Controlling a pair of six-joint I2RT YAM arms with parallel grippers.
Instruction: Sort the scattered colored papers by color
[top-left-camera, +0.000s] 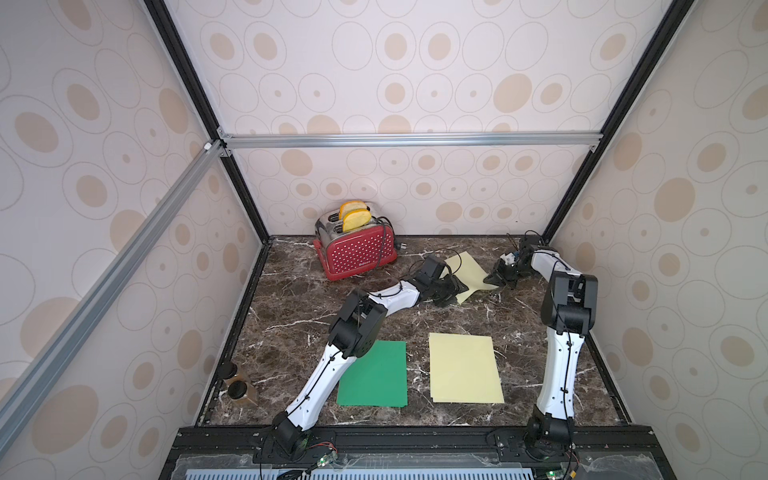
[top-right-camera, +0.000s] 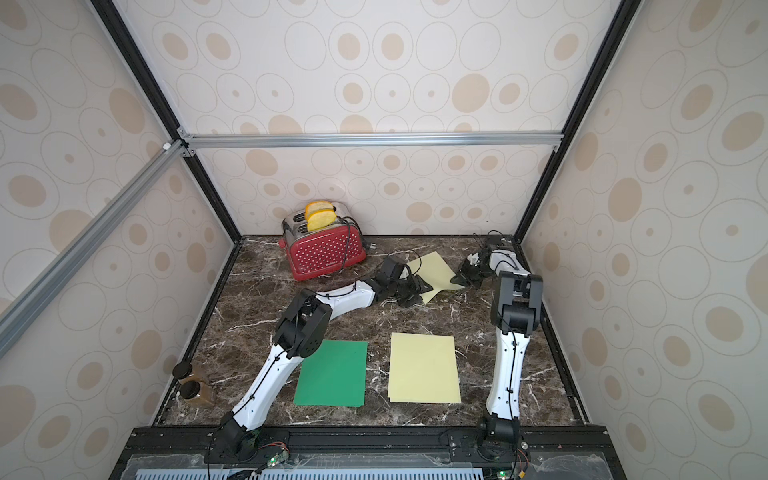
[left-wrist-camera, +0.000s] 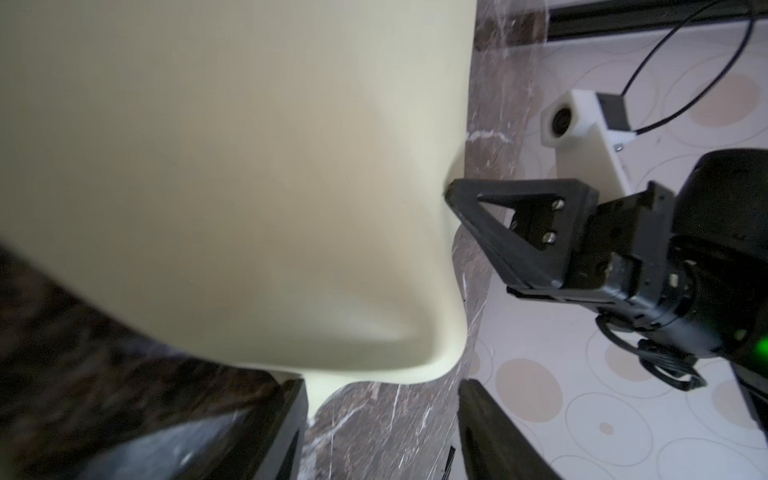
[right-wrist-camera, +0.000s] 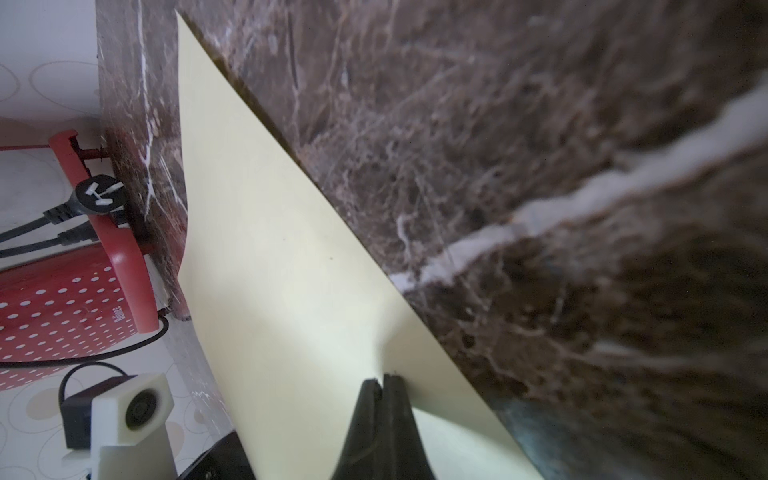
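A loose pale yellow paper (top-left-camera: 469, 270) lies bent and partly raised toward the back, between the two arms. My right gripper is shut at its edge, and the paper looks pinched and creased at the fingertips. On the paper's other side, my left gripper stands open, with a curled corner hanging near its left finger (left-wrist-camera: 288, 420). In front lie a flat yellow sheet or stack (top-left-camera: 465, 368) and, left of it, green paper (top-left-camera: 373, 374), partly covered by the left arm in the top left view.
A red dotted toaster (top-left-camera: 360, 249) with toast and a cable stands at the back left. Two small dark-topped jars (top-left-camera: 240, 390) sit at the front left. Bare marble table (top-left-camera: 280, 320) shows on the left and between the sheets.
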